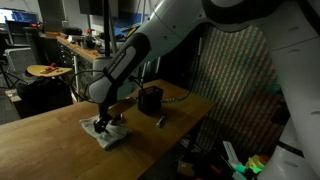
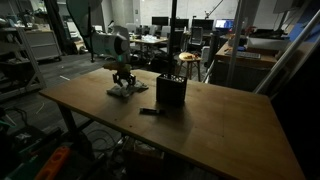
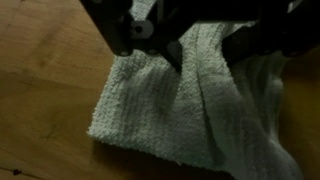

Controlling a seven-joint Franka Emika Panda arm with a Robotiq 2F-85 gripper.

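A pale ribbed cloth lies rumpled on the wooden table, with my gripper down at it. From the other side, the cloth shows as a low heap under the gripper. In the wrist view the cloth fills the middle, and a raised fold of it runs up between the dark fingers. The fingers stand part way apart on either side of that fold. Whether they press on it is hard to see, as the view is dark.
A black box-shaped holder stands on the table near the cloth, with thin items sticking out. A dark small object lies in front of it. The table's broad right part is bare.
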